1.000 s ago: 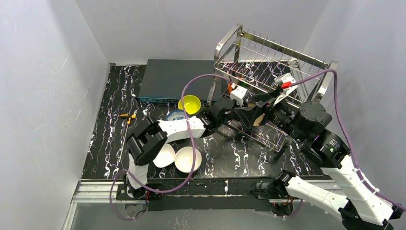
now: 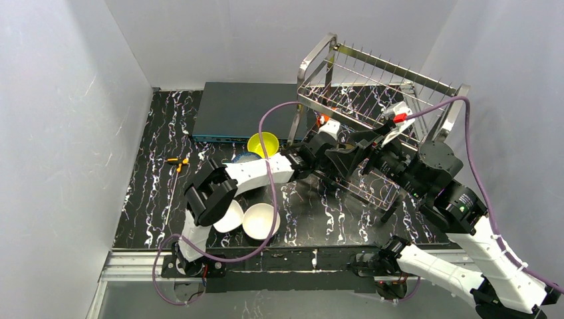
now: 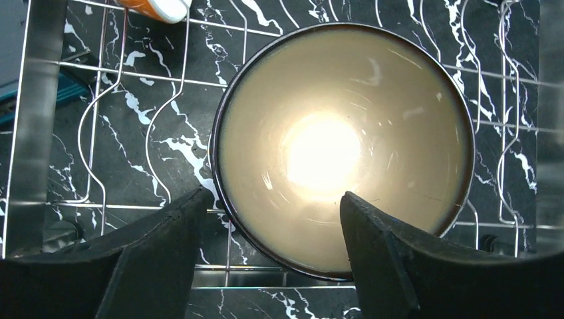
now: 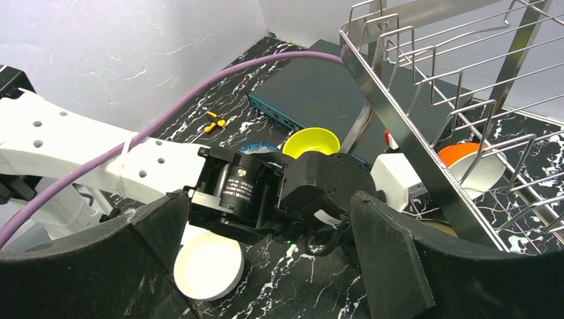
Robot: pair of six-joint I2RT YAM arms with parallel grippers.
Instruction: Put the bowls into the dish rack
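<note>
A tan bowl with a dark rim (image 3: 342,146) rests on the wire lower tier of the dish rack (image 2: 372,60). My left gripper is open above its near-left edge, holding nothing. My right gripper is open above the left arm, by the rack's front, with nothing between its fingers. An orange-and-white bowl (image 4: 475,169) is also in the rack. Outside it are a yellow bowl (image 2: 261,142), a blue patterned bowl (image 4: 259,147) and two white bowls (image 2: 260,221) (image 2: 228,216).
A dark flat box (image 2: 239,109) lies behind the bowls. Yellow-handled tools (image 2: 177,163) are on the left of the marble surface. A purple cable loops over the left arm. The left part of the surface is largely clear.
The left arm has shifted slightly right and up, with its cable moving along. The right arm is almost unchanged.
</note>
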